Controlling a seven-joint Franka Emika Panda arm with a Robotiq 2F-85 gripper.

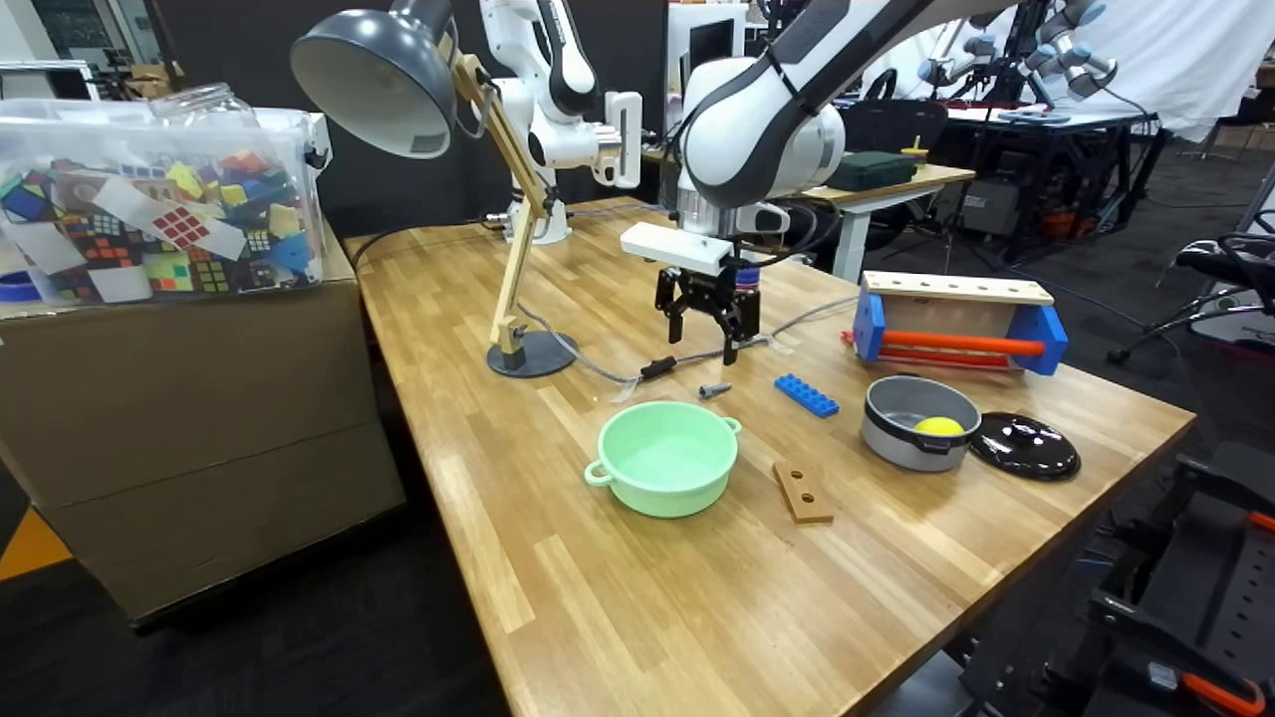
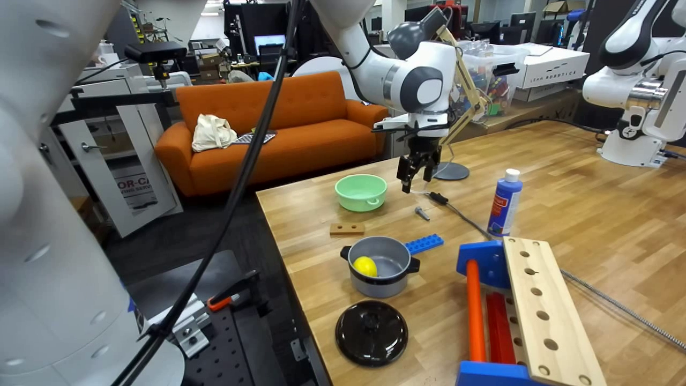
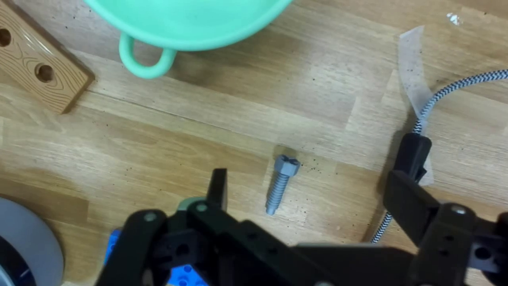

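My gripper [image 1: 702, 355] hangs above the table with its fingers wide apart and nothing between them. In the wrist view a grey toy bolt [image 3: 281, 184] lies on the wood, seen between the two black fingers and clear of both. The green bowl [image 3: 190, 43] stands just beyond the bolt, its handle toward it; in exterior view 1 the bowl looks empty. A brown block with two holes [image 1: 802, 494] lies beside the bowl. The blue toy strip [image 1: 807, 395] rests to the bolt's right in that view, partly hidden by my gripper in the wrist view.
A grey pot [image 2: 389, 282] holds a yellow ball [image 2: 366, 266], with its black lid [image 2: 371, 333] beside it. The lamp cable's black switch [image 3: 412, 155] lies close to the bolt. A blue bottle [image 2: 505, 205] and a toy workbench [image 2: 553, 309] also stand on the table.
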